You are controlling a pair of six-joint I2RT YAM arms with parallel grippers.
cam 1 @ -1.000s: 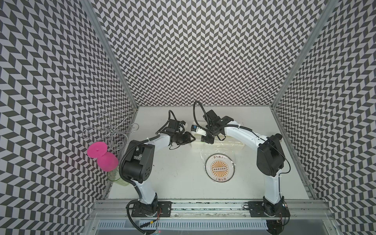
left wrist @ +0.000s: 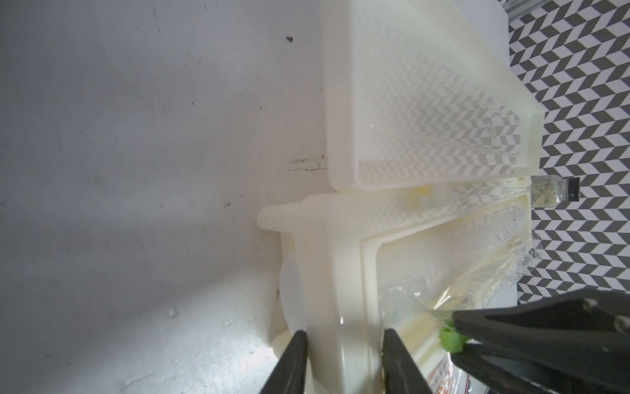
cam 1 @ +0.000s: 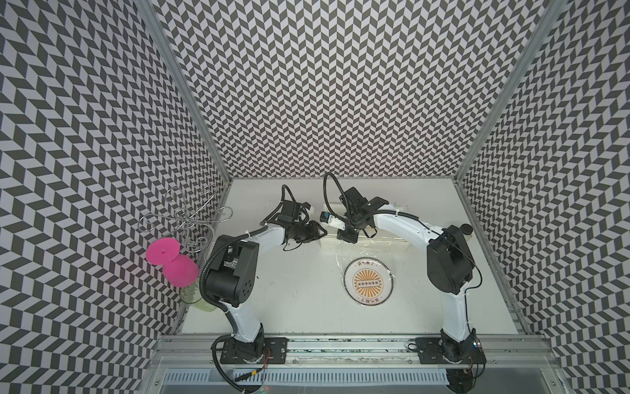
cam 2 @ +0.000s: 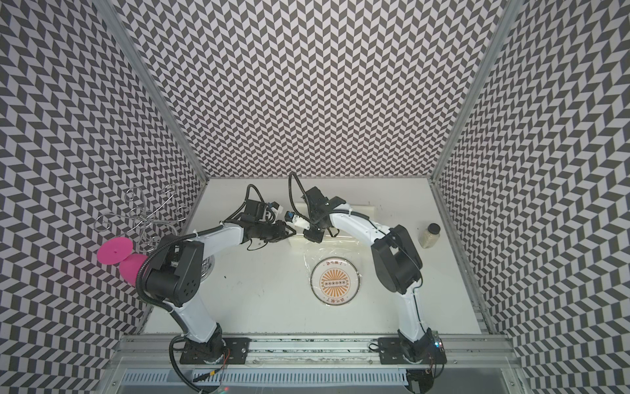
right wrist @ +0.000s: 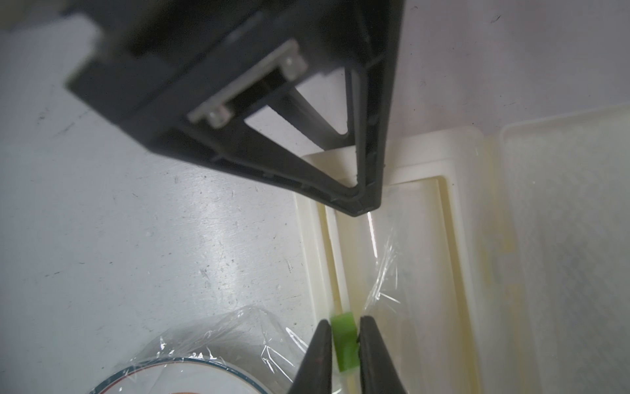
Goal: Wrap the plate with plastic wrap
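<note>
The patterned plate (cam 1: 368,281) lies on the table with clear wrap (right wrist: 252,335) over its near-box edge. Behind it stands the long cream wrap dispenser (left wrist: 341,295), its lid swung up in the left wrist view. My left gripper has its fingers on either side of the dispenser's left end, gripping it. At the cutting rail, a small green slider (right wrist: 344,341) sits between the fingertips of my right gripper, which is closed on it near the left part of the rail. The wrap runs from the dispenser toward the plate.
A jar (cam 2: 430,235) with a dark cap stands on the right. On the left are a wire rack (cam 1: 190,220) and a pink object (cam 1: 179,269). The table front left of the plate is bare. Both grippers sit close together.
The right arm has shifted slightly to the left, its elbow moving left and its gripper a little nearer the front. The left arm and the plate stay put.
</note>
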